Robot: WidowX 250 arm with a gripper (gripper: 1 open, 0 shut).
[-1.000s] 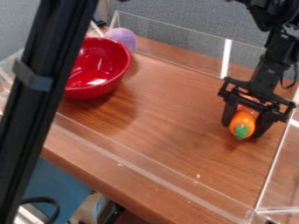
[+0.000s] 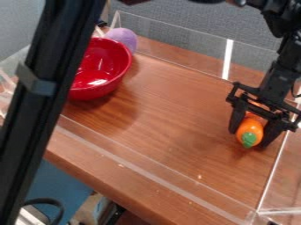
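Note:
My black gripper (image 2: 254, 118) hangs low at the right side of the wooden tabletop, its fingers on either side of an orange object with a green patch (image 2: 249, 133), which looks like a toy vegetable or fruit. The fingers partly hide it, and I cannot tell whether they are closed on it.
A red bowl (image 2: 113, 72) sits at the upper left, with a purple object (image 2: 122, 37) behind it. Clear plastic walls edge the table. A black post crosses the left of the view. The middle of the tabletop is clear.
The gripper and orange object moved slightly right and down to where they are now.

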